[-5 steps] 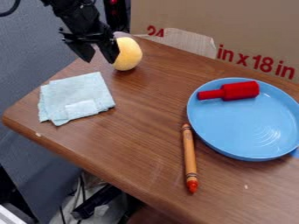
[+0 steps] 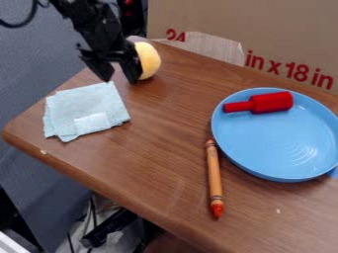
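My black gripper (image 2: 117,69) hangs at the upper left of the table, fingers pointing down, just left of a pale yellow rounded object (image 2: 148,57) and behind the folded light blue cloth (image 2: 85,111). Whether its fingers are apart or closed is hard to tell; I see nothing clearly held. An orange crayon (image 2: 214,178) lies at the front middle. On the right, a red rolling pin (image 2: 264,102) lies on a blue plate (image 2: 278,148).
The wooden table (image 2: 145,168) has free room in its middle and front left. A large cardboard box (image 2: 264,40) stands along the back right. The table's left edge drops to a dark floor area.
The gripper has shifted slightly and now sits a little lower beside the yellow object. The cloth, crayon, plate and rolling pin are unchanged.
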